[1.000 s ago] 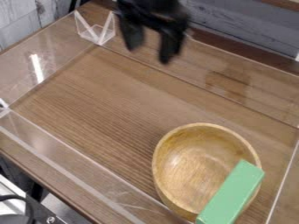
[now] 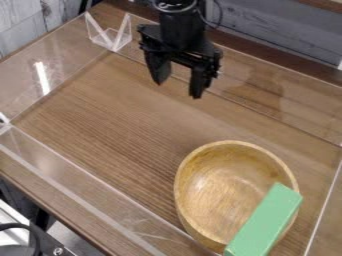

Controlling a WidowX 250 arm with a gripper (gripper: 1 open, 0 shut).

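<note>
The black robot arm hangs over the back middle of the wooden surface, its gripper (image 2: 178, 70) open, with two dark fingers pointing down and nothing seen between them. A tan oval bowl (image 2: 221, 185) lies at the front right, well below the gripper in the view. A light green rectangular block (image 2: 262, 225) rests across the bowl's lower right rim, tilted.
A small clear plastic object (image 2: 110, 30) stands at the back left. A black cable (image 2: 20, 228) shows at the lower left edge. The middle and left of the wooden surface are clear.
The arm and gripper have come forward, lower in the view, from the back edge. The bowl and green block have not moved.
</note>
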